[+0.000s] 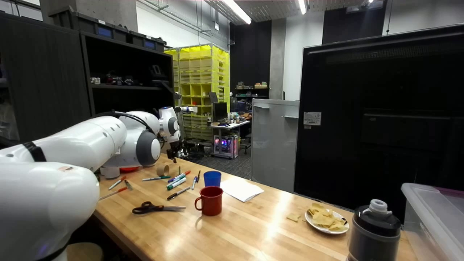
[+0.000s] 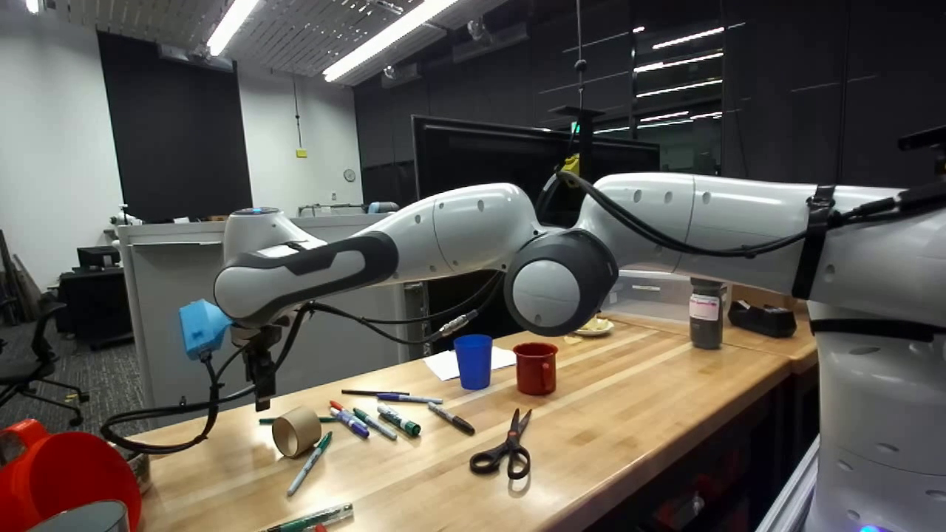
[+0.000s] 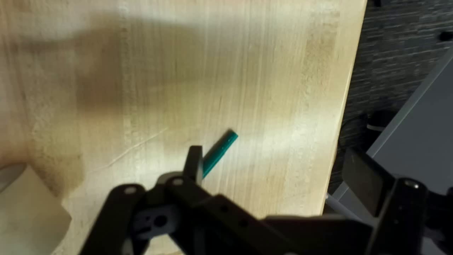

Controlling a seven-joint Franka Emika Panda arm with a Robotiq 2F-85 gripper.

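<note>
My gripper stands open in the wrist view, its two dark fingers wide apart with nothing held. Beyond the left finger (image 3: pixel 194 163) a green marker (image 3: pixel 219 152) lies on the wood, partly hidden by that finger. In exterior view 2 the gripper (image 2: pixel 262 390) points down above the table's left end, near a cardboard roll (image 2: pixel 296 433) lying on its side. The same roll (image 3: pixel 34 214) shows at the lower left of the wrist view. Exterior view 1 has the gripper (image 1: pixel 174 154) small and dark, just above the tabletop.
Several markers (image 2: pixel 388 420) lie scattered near scissors (image 2: pixel 505 454), a blue cup (image 2: pixel 474 360) and a red mug (image 2: pixel 536 369). A red container (image 2: pixel 75 483) stands at the table's near-left end. A plate of chips (image 1: pixel 327 219) and a bottle (image 1: pixel 375 232) are far from the gripper.
</note>
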